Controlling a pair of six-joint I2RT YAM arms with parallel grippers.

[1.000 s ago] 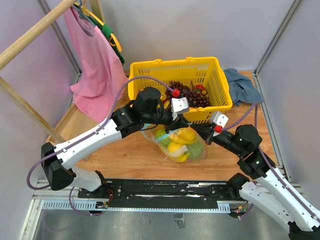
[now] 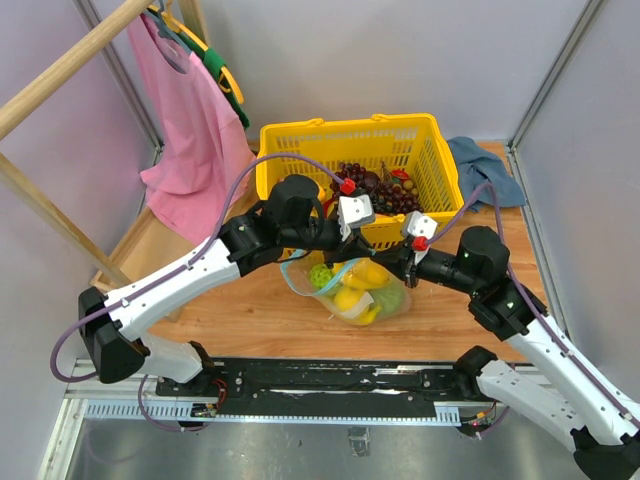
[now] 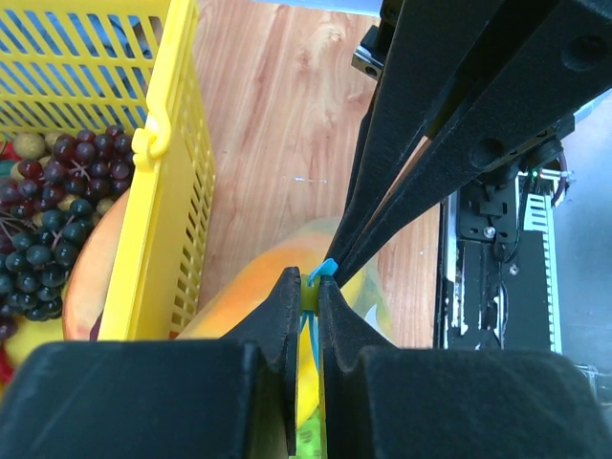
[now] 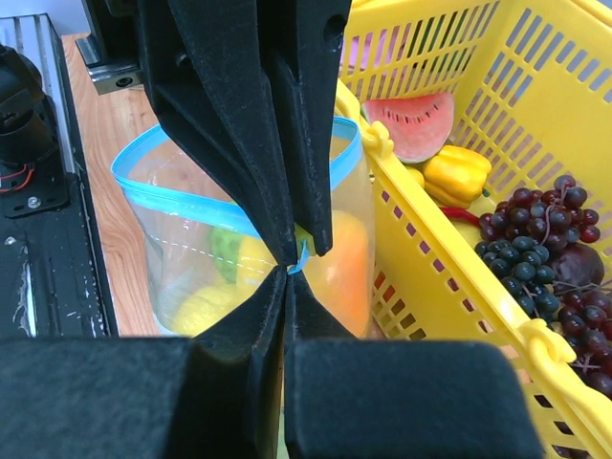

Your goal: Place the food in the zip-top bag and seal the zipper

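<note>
The clear zip bag (image 2: 340, 305) with a blue zipper rim (image 4: 182, 196) stands in front of the yellow basket, holding yellow, orange and green food. My left gripper is shut on the bag's zipper tab at the top edge, where a small yellow-green piece and blue strip show. My right gripper is shut at that same spot, its fingertips meeting the blue strip beside the left fingers; whether it grips the strip is unclear.
The yellow basket (image 2: 430, 160) behind the bag holds grapes, watermelon, peppers and other food. A blue cloth (image 2: 480, 170) lies at right; a pink shirt (image 2: 185, 150) hangs at left. Bare wood (image 2: 250, 325) shows left of the bag.
The right arm's wrist has shifted slightly up and left, turning around its fingertips, which stay at the bag's edge. The left arm and bag look nearly unchanged.
</note>
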